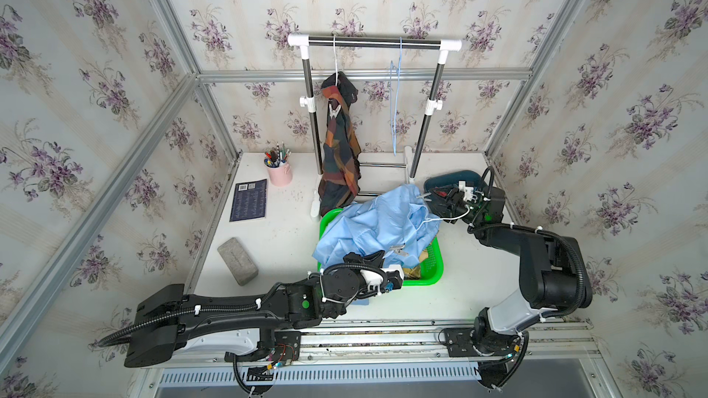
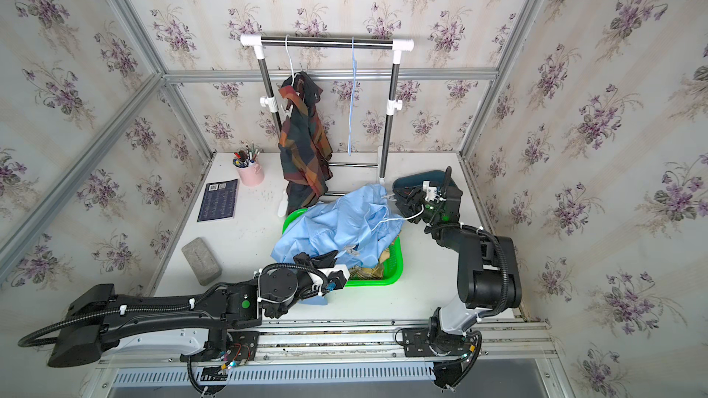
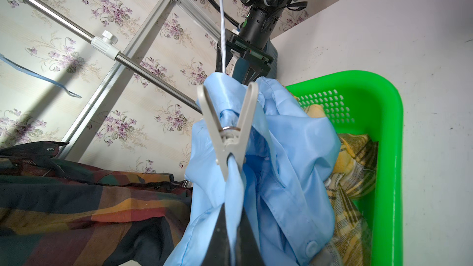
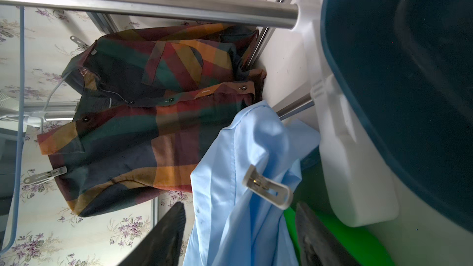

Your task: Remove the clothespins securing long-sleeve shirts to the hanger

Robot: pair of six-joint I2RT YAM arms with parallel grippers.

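A light blue shirt (image 1: pixel 368 221) lies heaped over a green basket (image 1: pixel 431 269). My left gripper is shut on a fold of it, below a clothespin (image 3: pixel 224 133) clipped to the cloth. A second clothespin (image 4: pixel 266 187) is on the shirt ahead of my right gripper, whose fingers are spread apart with nothing visible between them. A dark plaid shirt (image 1: pixel 339 147) hangs from the rack on a white hanger, with clips on it visible in the right wrist view.
An empty blue hanger (image 1: pixel 398 103) hangs on the rack. A dark blue bin (image 4: pixel 409 69) stands beside my right gripper at the back right. A pen cup (image 1: pixel 280 173), a dark card (image 1: pixel 247 200) and a grey block (image 1: pixel 237 260) lie on the left of the table.
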